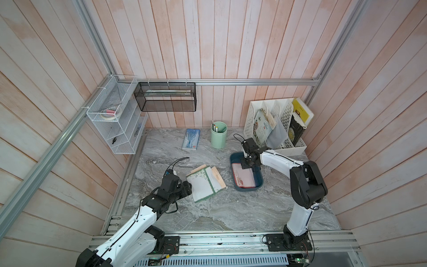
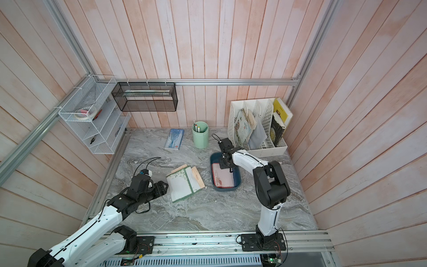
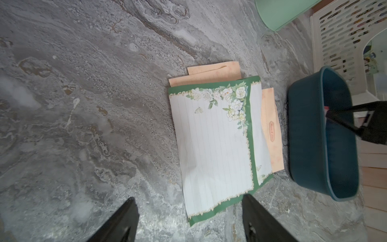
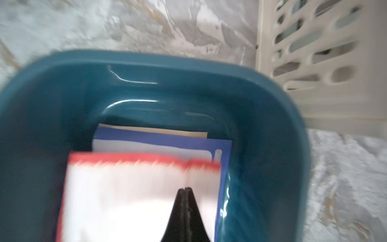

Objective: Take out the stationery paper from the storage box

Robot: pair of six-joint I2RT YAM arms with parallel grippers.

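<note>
A dark teal storage box (image 1: 258, 182) holds red-bordered stationery paper (image 4: 125, 189), over a blue-bordered sheet (image 4: 161, 139) and a tan one. My right gripper is shut over the red-bordered paper inside the box; whether anything thin is between its tips cannot be told. My left gripper stands open above the table, near loose green-bordered floral paper (image 3: 209, 149) and tan sheets (image 3: 271, 133), which lie left of the box.
A white file organizer (image 1: 284, 151) stands behind the box. A mint pen cup (image 1: 218, 138) and a blue booklet (image 1: 191, 138) are at the back. The front of the table is clear.
</note>
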